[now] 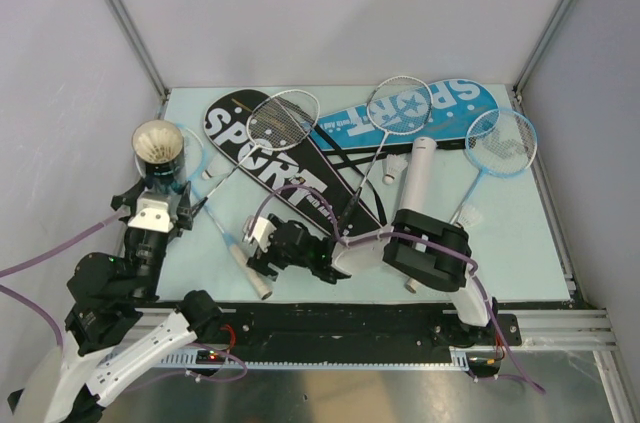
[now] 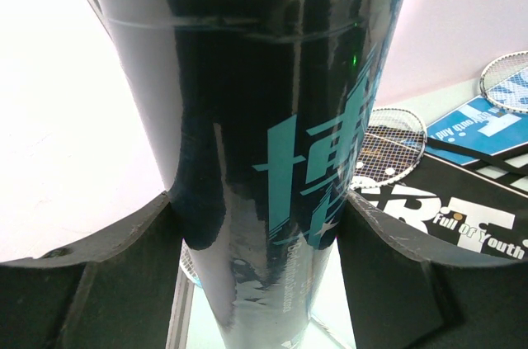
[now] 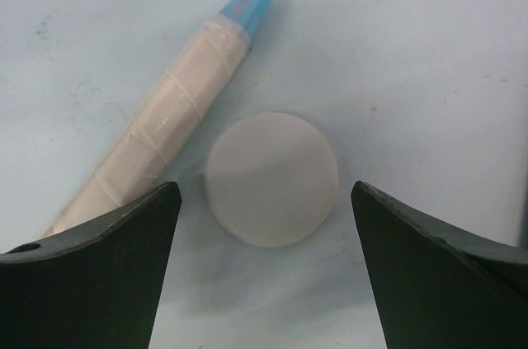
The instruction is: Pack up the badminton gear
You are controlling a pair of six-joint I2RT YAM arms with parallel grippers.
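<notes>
My left gripper is shut around a dark shuttlecock tube [image 2: 264, 118] with teal lettering. In the top view the tube [image 1: 160, 143] stands upright at the far left, its top end open and pale shuttlecocks showing inside. A round white lid [image 3: 272, 180] lies flat on the table between the fingers of my right gripper, which is open and touches nothing visible. Beside that lid runs the pale handle [image 3: 157, 130] of a blue-shafted racket. The right hand hides most of the lid in the top view.
A black SPORT bag [image 1: 285, 168] and a blue one [image 1: 400, 118] lie toward the back with rackets across them. A white tube [image 1: 417, 178], loose shuttlecocks [image 1: 395, 165] and a blue racket [image 1: 500, 143] occupy the right side. The right front table is mostly clear.
</notes>
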